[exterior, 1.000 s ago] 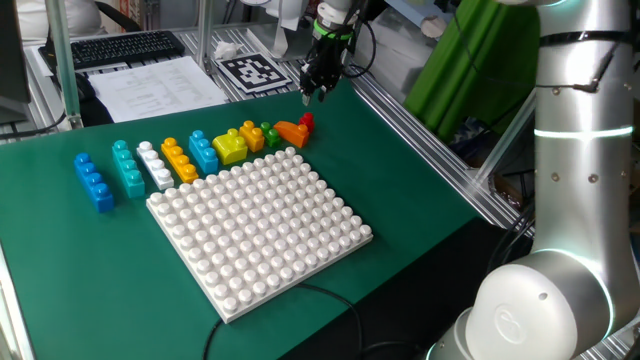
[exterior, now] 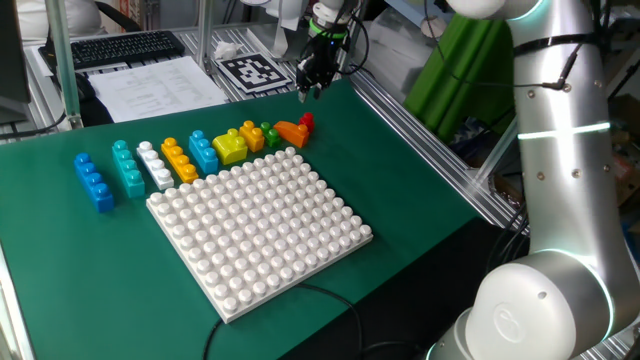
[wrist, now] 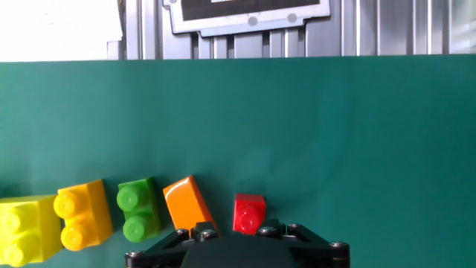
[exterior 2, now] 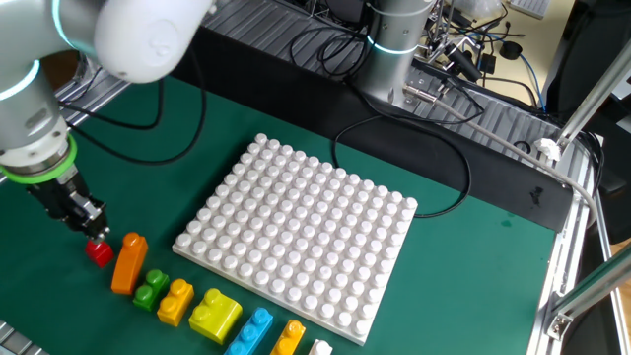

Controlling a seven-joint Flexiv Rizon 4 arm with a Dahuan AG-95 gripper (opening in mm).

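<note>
My gripper [exterior: 309, 95] hangs above the far right end of a row of blocks, its two fingertips apart and nothing between them. In the wrist view the fingers show at the bottom edge, just below a small red block [wrist: 249, 213]. Left of that block lies a tilted orange block [wrist: 187, 202], then a green block [wrist: 139, 209], an amber block [wrist: 84, 215] and a yellow-green block [wrist: 28, 231]. The row continues with a light blue block [exterior: 203, 153], a yellow-orange block [exterior: 179, 161], a white block [exterior: 154, 166], a teal block [exterior: 128, 170] and a blue block [exterior: 94, 184].
A large white studded baseplate [exterior 2: 296, 237], bare of blocks, lies beside the row on the green table [exterior: 420, 190]. Black cables [exterior 2: 467, 182] curve around one corner of it. Past the far table edge are a marker board [exterior: 252, 73] and paper sheets [exterior: 158, 100].
My gripper has shifted slightly left and farther back in exterior view 1, and the arm's near link has swung left. Blocks and baseplate have stayed put.
</note>
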